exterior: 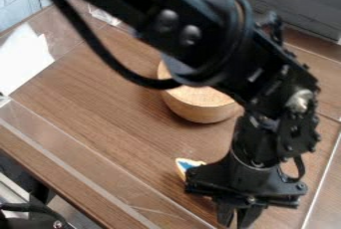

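My black gripper (240, 209) is low over the wooden table at the lower right, fingers pointing down; whether they hold anything is hidden. A small cream object with a blue marking (188, 165) lies just left of it, partly covered by the gripper body. A wooden bowl (200, 107) sits behind, partly hidden by the arm.
The wooden table top (94, 94) is clear on the left. A white sheet (20, 59) lies at the far left. A grey wall runs along the back, and clear strips line the table's front and right.
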